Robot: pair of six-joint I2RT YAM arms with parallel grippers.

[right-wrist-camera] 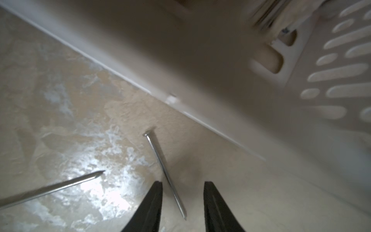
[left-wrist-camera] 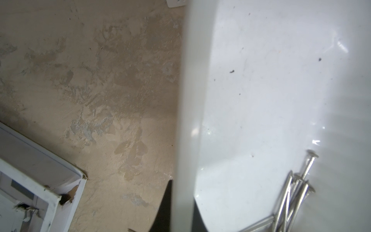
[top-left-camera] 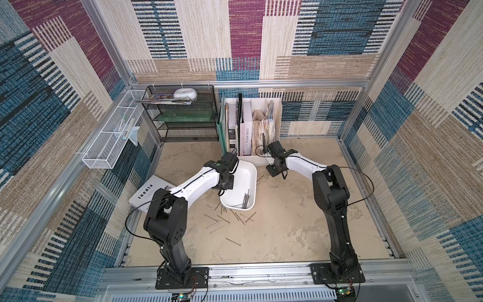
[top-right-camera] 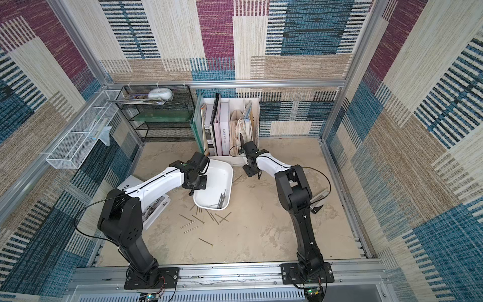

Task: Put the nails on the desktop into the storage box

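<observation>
The white storage box [top-left-camera: 251,181] stands mid-table with several nails [left-wrist-camera: 295,193] in its near end. Its left rim [left-wrist-camera: 193,96] runs between the fingers of my left gripper, which is shut on it. Several loose nails [top-left-camera: 217,221] are scattered on the desktop in front of the box. In the right wrist view my right gripper is part open, its fingers [right-wrist-camera: 152,203] either side of the pointed end of a thin nail [right-wrist-camera: 164,170]. Nothing is gripped there. A second nail [right-wrist-camera: 54,188] lies to the left.
The white file holder [right-wrist-camera: 216,96] stands close beyond the thin nail, with books and papers in it. A black wire rack [top-left-camera: 186,133] is at the back left. A white box [top-left-camera: 146,193] lies at the left.
</observation>
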